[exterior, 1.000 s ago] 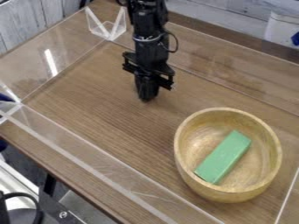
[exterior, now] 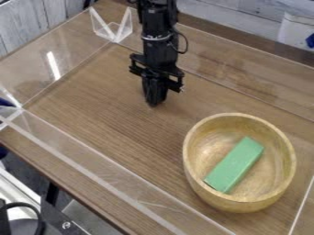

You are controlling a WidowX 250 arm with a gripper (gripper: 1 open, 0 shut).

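Note:
The black robot arm reaches down from the top of the view, its gripper (exterior: 154, 92) low over the wooden table at upper middle. The gripper looks shut, with no object visible between its dark fingers, though they are small to see. A tan round bowl (exterior: 282, 163) sits at the lower right with a green block (exterior: 234, 165) lying inside it.
A clear plastic piece (exterior: 110, 26) stands left of the arm at the back. Bare table (exterior: 92, 138) fills the middle and left. A black cable (exterior: 25, 209) lies at the lower left corner.
The gripper has shifted very slightly; the bowl and green block stay where they were.

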